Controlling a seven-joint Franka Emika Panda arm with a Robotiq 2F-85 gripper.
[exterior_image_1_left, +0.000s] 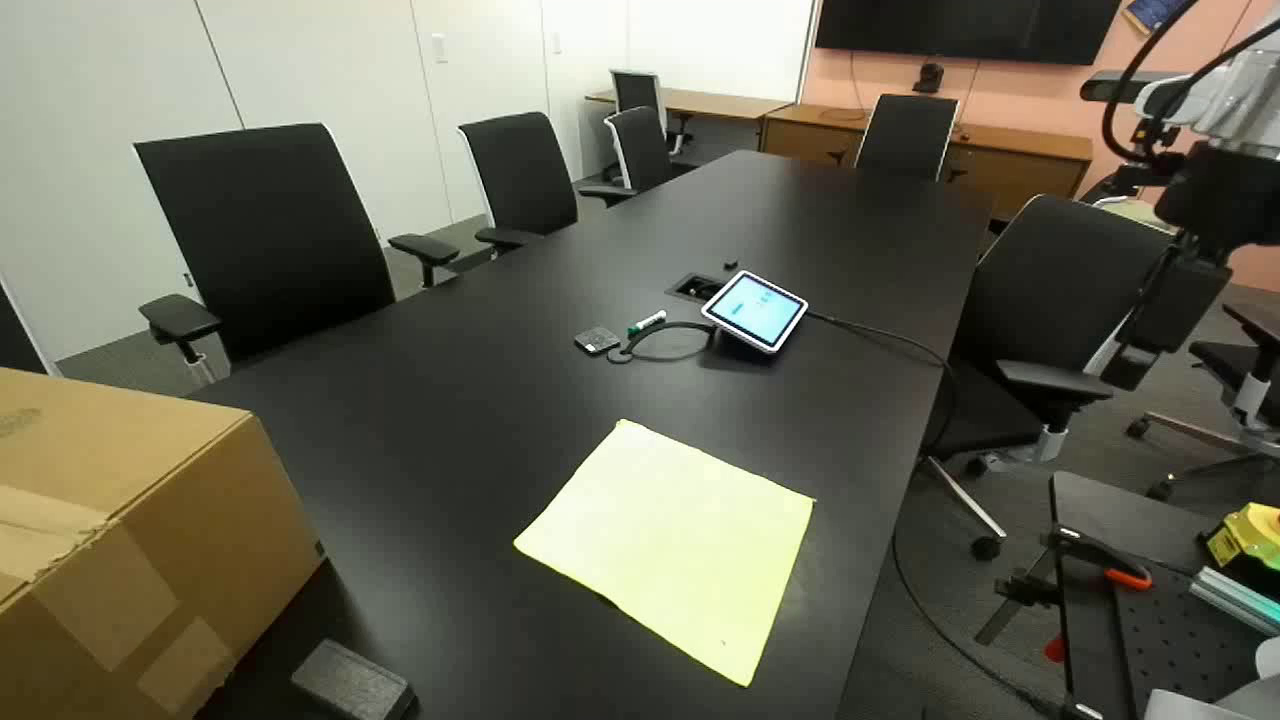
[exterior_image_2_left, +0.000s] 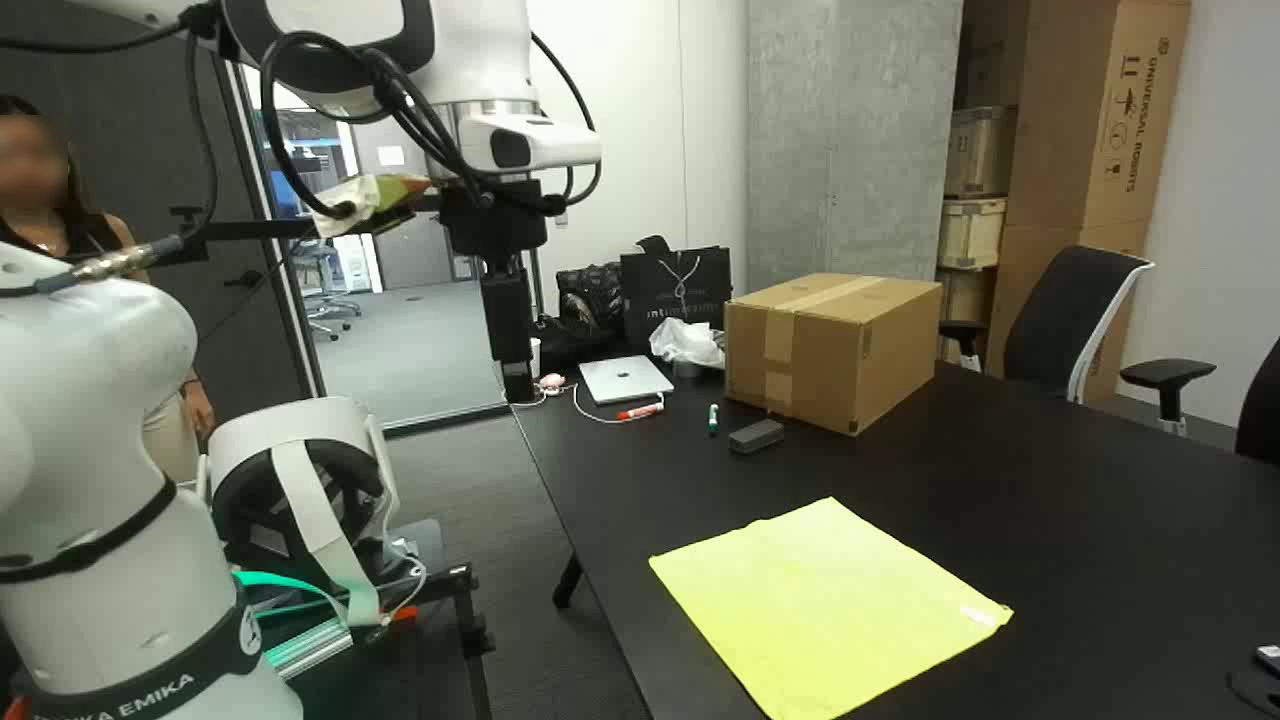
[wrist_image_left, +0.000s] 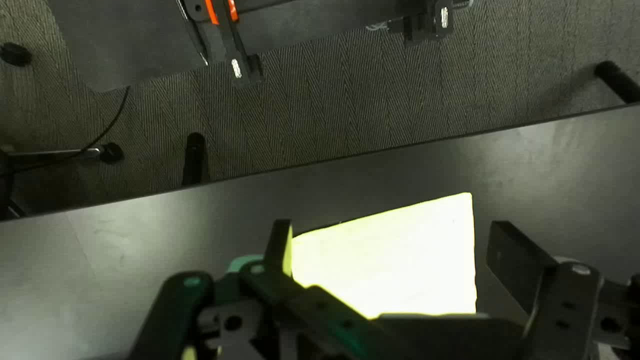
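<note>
A yellow cloth (exterior_image_1_left: 675, 544) lies spread flat on the black table, close to its right edge in exterior view 1. The second exterior view shows the same cloth (exterior_image_2_left: 828, 606) in front of the cardboard box. From above, the wrist view has the cloth (wrist_image_left: 396, 258) framed between widely parted fingers, partly hidden by the gripper's body. My gripper is open and holds nothing. High above the table hangs the gripper (exterior_image_2_left: 518, 390) in exterior view 2, well clear of the cloth.
A cardboard box (exterior_image_2_left: 804, 348) stands on the table, a dark eraser block (exterior_image_2_left: 756, 436) beside it. Markers, a laptop (exterior_image_2_left: 625, 379) and bags lie near the cardboard box. Farther along are a tablet (exterior_image_1_left: 756, 311) and its cable. The table around the cloth is bare.
</note>
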